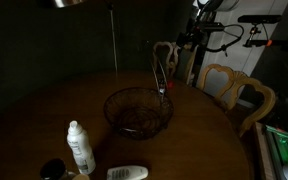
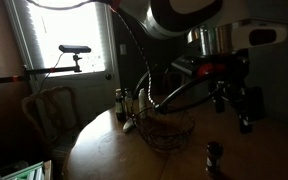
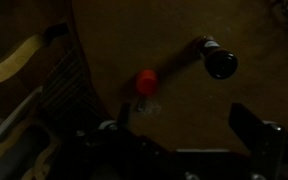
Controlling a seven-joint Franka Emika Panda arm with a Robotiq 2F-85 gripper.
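Note:
My gripper [image 2: 233, 112] hangs above the table in exterior view 2, its fingers apart with nothing between them. In the wrist view the open gripper is over the tabletop. Beyond the fingertips, a small red-topped item [image 3: 146, 82] stands left of a dark bottle [image 3: 219, 62]. That dark bottle [image 2: 214, 157] is upright below the gripper in exterior view 2. Far back in exterior view 1, the red item [image 1: 170, 86] is small and dim. A black wire basket [image 1: 139, 128] sits mid-table; no contents can be made out.
A white bottle [image 1: 81, 148] stands at the near left, beside a dark cup [image 1: 55, 169]. Another white container [image 1: 127, 173] lies at the front edge. Wooden chairs [image 1: 252, 100] line the right side. Bare table [image 1: 199, 140] extends right of the basket.

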